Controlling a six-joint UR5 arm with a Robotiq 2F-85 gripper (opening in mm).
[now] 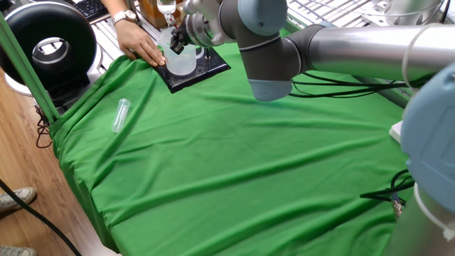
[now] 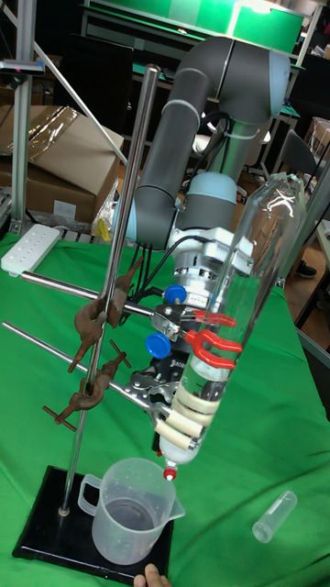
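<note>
My gripper (image 1: 178,40) is at the top of exterior view 1, over the clear plastic beaker (image 1: 183,62). From exterior view 3, the dark gripper is partly hidden behind the clamps and the lower end of a glass funnel (image 2: 216,367). Its fingers are too small and covered to show how they stand. Red and white clamps hold the tilted funnel on a metal stand, and its red-tipped outlet (image 2: 170,472) points down over the beaker's spout side. The beaker stands on the black stand base (image 2: 49,533).
A person's hand (image 1: 139,44) rests at the base's edge. A clear tube (image 1: 121,115) lies on the green cloth (image 1: 234,171), which is otherwise widely free. The metal rod (image 2: 117,264) and rusty bosses (image 2: 88,392) stand close to the arm.
</note>
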